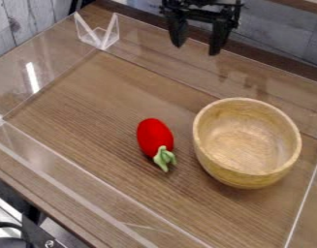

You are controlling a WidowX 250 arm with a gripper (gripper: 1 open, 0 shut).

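My dark gripper (199, 29) hangs at the top centre of the view, open, above the back part of the wooden table (83, 145). A red object with a green tip (154, 138), like a toy vegetable, lies left of a round tan bowl (247, 142), apart from it. The bowl looks empty.
A clear plastic item (99, 31) stands at the back left. The left of the table is mostly clear. A black cable or part (8, 232) shows at the bottom left corner.
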